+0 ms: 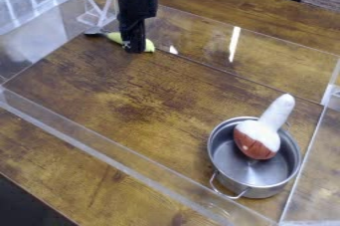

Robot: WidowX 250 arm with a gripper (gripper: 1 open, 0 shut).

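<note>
The dark gripper reaches down from the top onto a yellow-green elongated object at the back left, covering its middle. It looks shut; whether anything is between its fingers is hidden. A dark utensil lies just left of that object. At the front right stands a steel pot with a white and orange-brown object resting in it, its white end leaning over the rim.
Clear plastic walls bound the wooden work surface. The middle of the surface is free. A small clear stand sits at the back left.
</note>
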